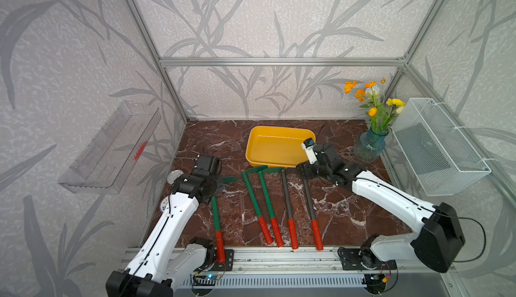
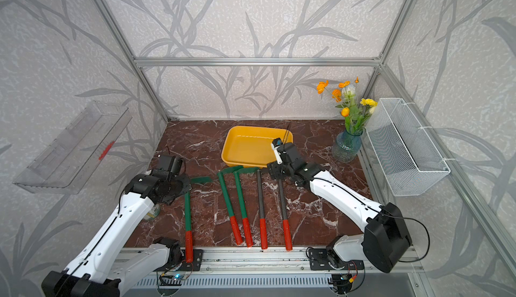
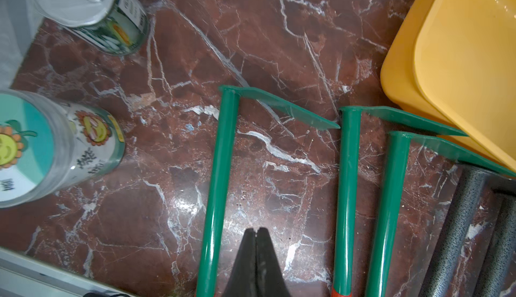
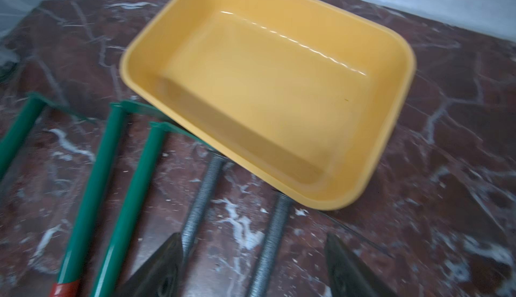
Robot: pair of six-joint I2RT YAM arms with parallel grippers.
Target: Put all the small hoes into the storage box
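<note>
Several small hoes lie on the marble counter, heads toward the back: green ones with red grips (image 1: 263,227) and dark grey ones (image 4: 204,189). The leftmost green hoe (image 3: 217,189) stands apart, below my left gripper, which is shut with nothing showing between its fingers. The yellow storage box (image 1: 279,144) lies behind the hoe heads, empty. My right gripper is part open above the grey hoes and near the box's front right corner, with nothing held; its view is blurred.
Two cans (image 3: 88,7) stand at the left edge. A flower vase (image 1: 371,144) is at back right. A wire basket (image 2: 405,146) and clear bin (image 2: 70,146) hang on the side walls. Counter is clear left of the box.
</note>
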